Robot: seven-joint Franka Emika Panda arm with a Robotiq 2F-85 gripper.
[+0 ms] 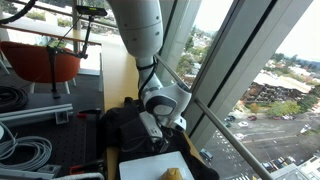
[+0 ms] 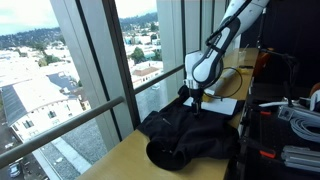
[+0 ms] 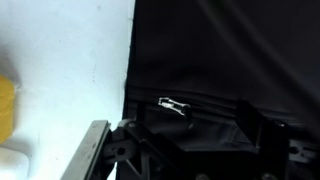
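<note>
Black fabric (image 3: 220, 60), probably a bag or garment, fills most of the wrist view. A zipper runs across it, with a silvery zipper pull (image 3: 174, 104) lying just beyond the fingertips, toward the left finger. My gripper stands open over the fabric, nothing between its fingers. Whether the fingertips touch the cloth I cannot tell. In exterior view 2 the black fabric (image 2: 190, 138) lies crumpled on the table below the arm, with a dark round opening at its near end. The fingertips are hard to make out against the dark cloth in both exterior views.
A white board (image 1: 140, 168) lies beside the fabric, bearing a yellow object (image 1: 174, 174). A window rail (image 2: 60, 135) and tall glass border the table on one side. On the other side stands a dark cart with a coiled cable (image 1: 25, 150). Bare wood (image 2: 125, 160) shows near the window.
</note>
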